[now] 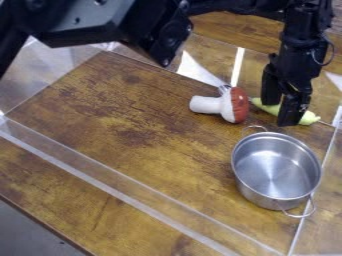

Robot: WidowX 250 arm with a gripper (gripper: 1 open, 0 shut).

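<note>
My black gripper [290,108] is at the upper right, low over a pale yellow-green elongated object [306,116] on the wooden table, open with its fingertips around or just above it; contact is unclear. Left of it lies a toy mushroom with a white stem [206,104] and a reddish-brown rounded cap. A steel pot [274,170] with two handles stands at the lower right, just in front of the gripper.
The wooden table [107,140] is clear across its left and middle. Bright white strips show behind the toy mushroom. Transparent edging runs along the table's front and sides.
</note>
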